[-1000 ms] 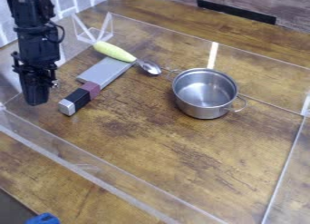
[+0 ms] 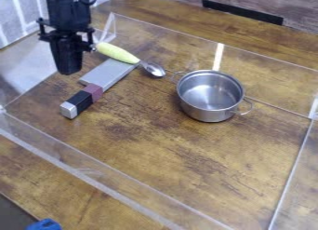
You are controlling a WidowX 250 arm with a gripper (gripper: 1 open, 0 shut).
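Note:
My black gripper (image 2: 70, 64) hangs at the upper left, shut, with nothing visible between its fingers. Below and right of it lies a knife with a broad grey blade and a purple, black and silver handle. A spoon with a pale yellow-green handle (image 2: 117, 53) lies behind that. A steel pot (image 2: 210, 96) with wire handles stands right of centre.
Clear low walls (image 2: 149, 191) edge the wooden work surface. The front and right of the surface are open. A blue object (image 2: 43, 223) sits at the bottom left, outside the walls.
My gripper has moved up and to the right, still over the left part of the surface. The objects on the surface look unchanged.

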